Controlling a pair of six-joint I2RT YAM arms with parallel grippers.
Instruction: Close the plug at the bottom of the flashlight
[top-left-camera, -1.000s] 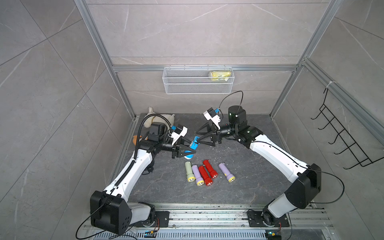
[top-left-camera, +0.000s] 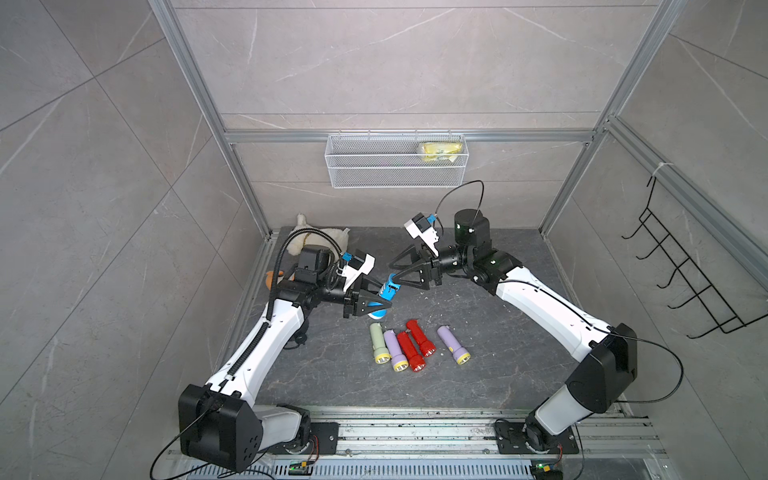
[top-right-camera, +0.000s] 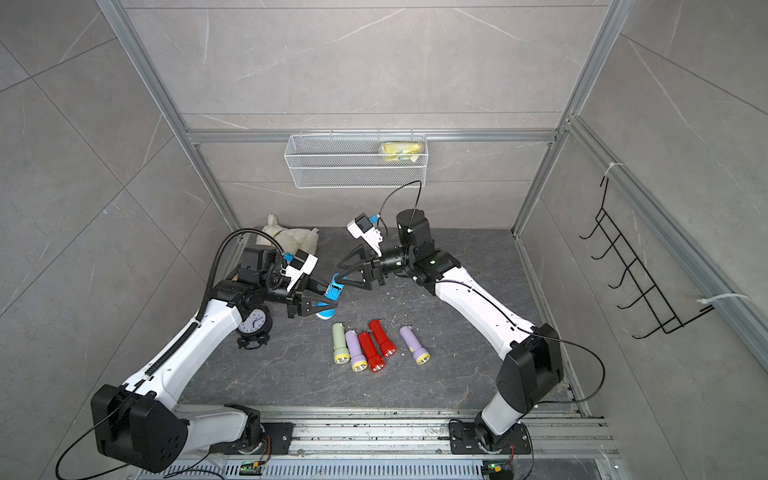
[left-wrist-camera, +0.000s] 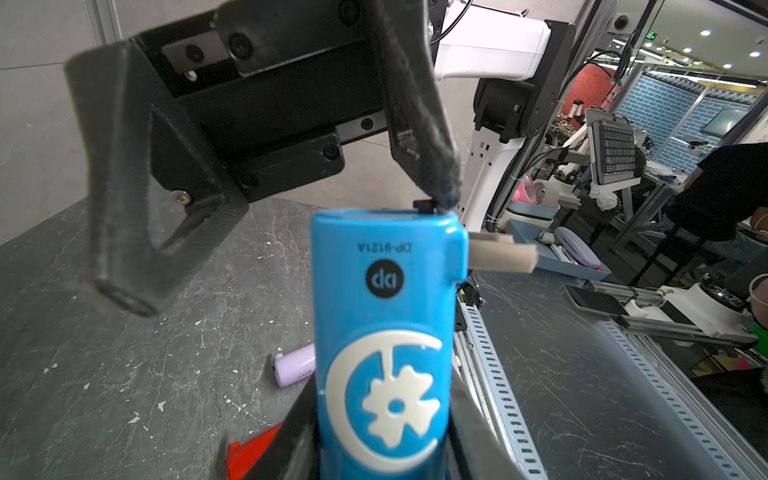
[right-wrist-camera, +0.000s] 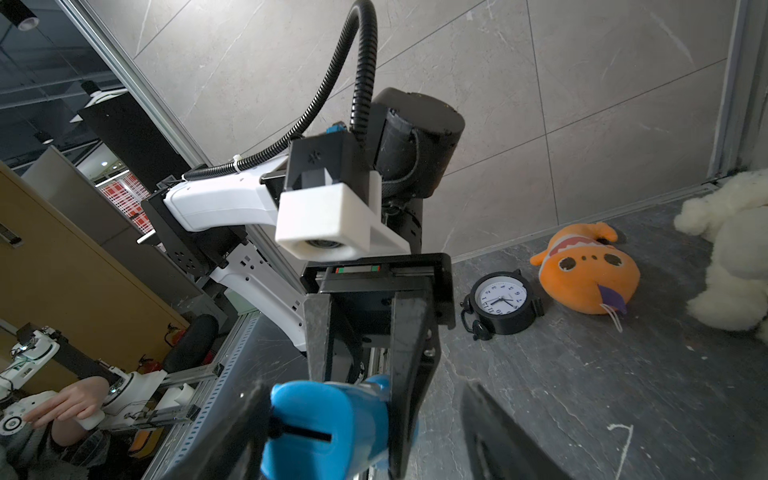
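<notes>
A blue flashlight (top-left-camera: 387, 289) (top-right-camera: 333, 289) (left-wrist-camera: 381, 336) (right-wrist-camera: 312, 424) is held in my left gripper (top-left-camera: 376, 300) (top-right-camera: 318, 303), which is shut on it. In the left wrist view its top end carries a beige flap or handle (left-wrist-camera: 500, 254) sticking out sideways. My right gripper (top-left-camera: 401, 269) (top-right-camera: 350, 269) is part open just above that end, with one fingertip (left-wrist-camera: 436, 184) at the small black part on the top. In the right wrist view the blue end shows a dark slot between blurred fingers.
Several flashlights, red, lilac (top-left-camera: 453, 342) and green (top-left-camera: 377, 342), lie on the table below the grippers. An alarm clock (right-wrist-camera: 502, 301), an orange plush (right-wrist-camera: 586, 276) and a cream plush (right-wrist-camera: 732, 256) sit at the back left. A wire basket (top-left-camera: 368, 160) hangs on the back wall.
My right arm has shifted slightly up and to the left in the top left view, near the flashlight's top. The left arm looks unchanged.
</notes>
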